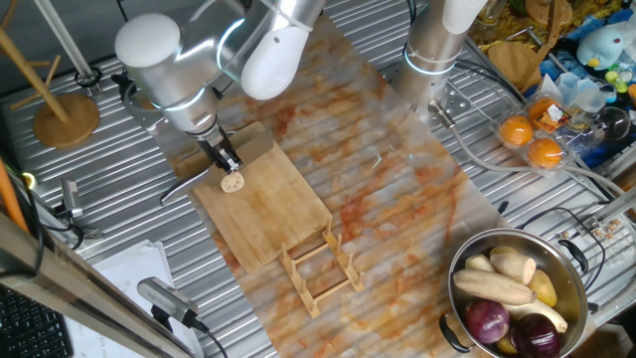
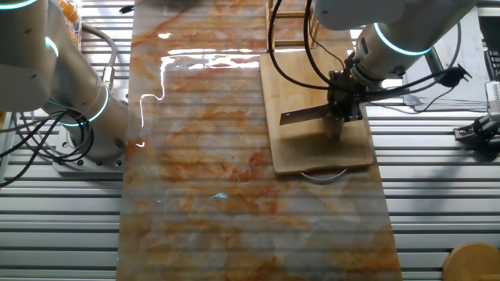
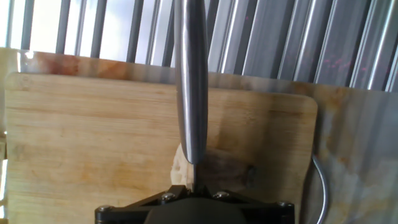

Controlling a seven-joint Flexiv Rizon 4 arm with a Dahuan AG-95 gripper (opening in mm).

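My gripper (image 1: 231, 162) is shut on a metal knife over the far-left part of the cutting board (image 1: 263, 209). The knife's handle (image 3: 193, 81) sticks out beyond the board's edge in the wrist view, while its blade (image 2: 305, 115) shows on the other side of the fingers in exterior view 2. Right by the fingertips is a piece of lotus root (image 1: 232, 182), its pale holed face turned outward. From the wrist, the lotus root (image 3: 181, 169) lies partly behind the knife and gripper. Whether the blade touches it cannot be told.
A small wooden rack (image 1: 323, 276) stands against one end of the board. Farther off sits a metal pot (image 1: 463, 261) of vegetables. Oranges in a clear pack (image 1: 545, 152) lie at the far right. The marbled tabletop (image 2: 195, 156) beside the board is mostly clear.
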